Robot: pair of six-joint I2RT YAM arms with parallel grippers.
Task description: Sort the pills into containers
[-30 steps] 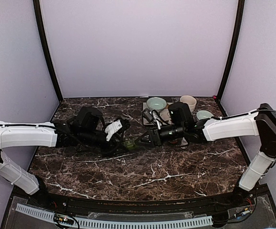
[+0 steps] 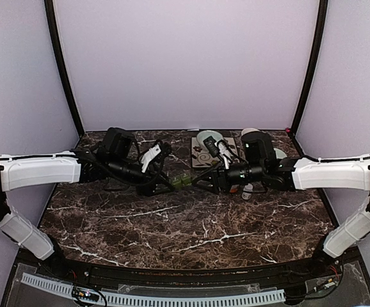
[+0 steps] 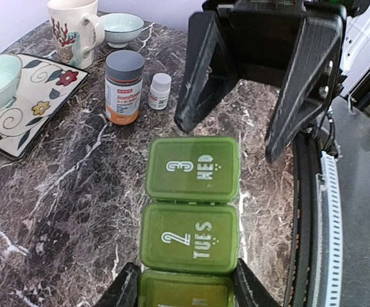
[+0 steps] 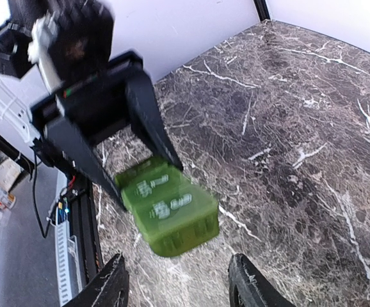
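A green pill organizer (image 2: 184, 180) is held up over the middle of the table, with my left gripper shut on it. Its lids for WED and TUES face the left wrist view, all closed; a third lid is partly cut off at the bottom. The organizer's free end (image 4: 178, 220) points towards my right gripper, which stands open with nothing between its fingers. In the left wrist view the right gripper's fingers (image 3: 201, 73) hang just beyond the WED end, apart from it. No loose pills can be made out.
A grey-lidded orange bottle (image 3: 123, 89) and a small white bottle (image 3: 160, 91) stand near a patterned tray (image 3: 63, 96). Behind them are a mug (image 3: 73, 38) and pale bowls (image 3: 124, 27). The marble table's front half (image 2: 172, 230) is clear.
The left gripper and organizer have shifted up and right in the top view. The right gripper has drawn to the right, and its arm has swung lower at the elbow.
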